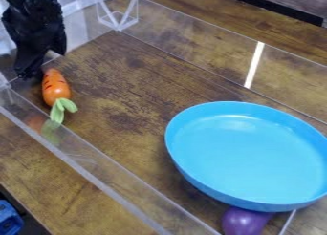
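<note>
My black gripper (31, 50) is at the far upper left, just above and behind an orange toy carrot (55, 88) with green leaves. Whether it is open or shut, or touches the carrot, is unclear. A large light blue plate (244, 152) lies on the wooden floor at the right. A purple toy (244, 221) sits below the plate at the bottom edge.
Clear plastic walls enclose the wooden area (141, 86), with a white clip at the top. A blue object (7, 219) lies outside at the bottom left. The middle of the floor is free.
</note>
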